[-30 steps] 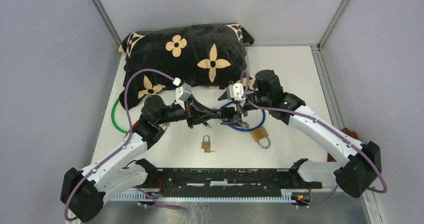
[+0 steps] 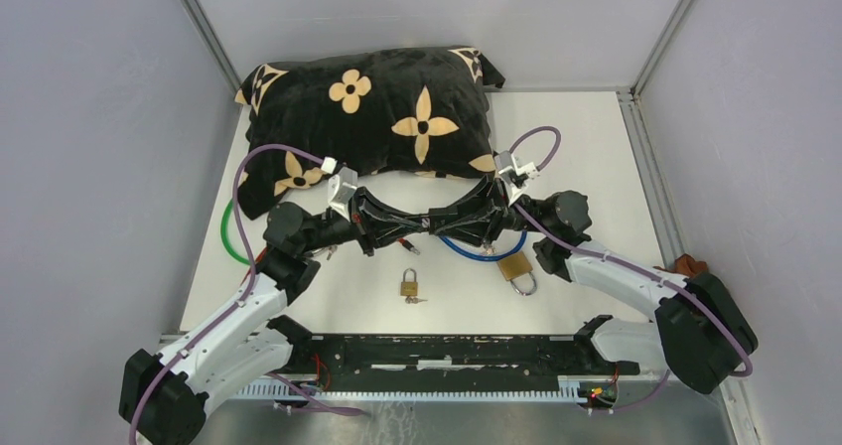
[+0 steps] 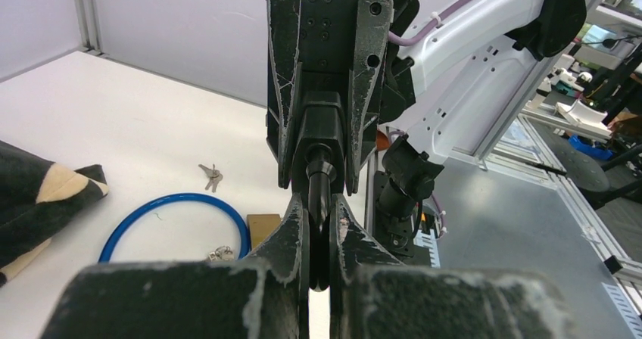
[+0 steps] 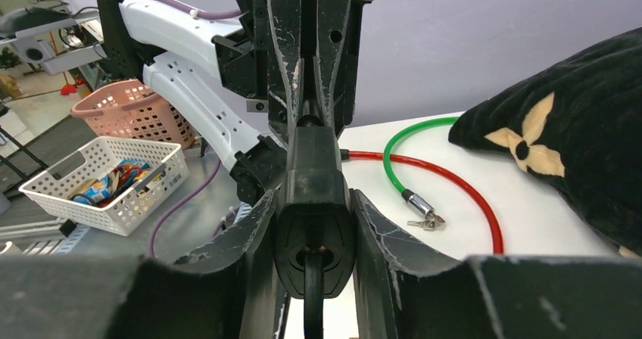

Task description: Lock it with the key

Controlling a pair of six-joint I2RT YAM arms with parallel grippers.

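Note:
My left gripper (image 2: 421, 223) and right gripper (image 2: 437, 222) meet tip to tip above the middle of the table. Between them is a black lock-like piece (image 3: 322, 119), held from both ends. The left fingers are shut on its dark rod end (image 3: 319, 203). In the right wrist view, the right fingers (image 4: 261, 244) are shut around its blocky body (image 4: 314, 225). Whether a key is in it cannot be made out. On the table below lies a small brass padlock (image 2: 409, 288) with keys (image 2: 415, 300) beside it.
A large brass padlock (image 2: 514, 266) and a blue ring lock (image 2: 462, 252) lie under the right arm. Green (image 4: 395, 174) and red cable locks (image 4: 469, 191) with keys lie at left. A dark flowered pillow (image 2: 382, 117) fills the back.
The right gripper stood open a second ago, and now is shut around the black piece. The left gripper has moved slightly left.

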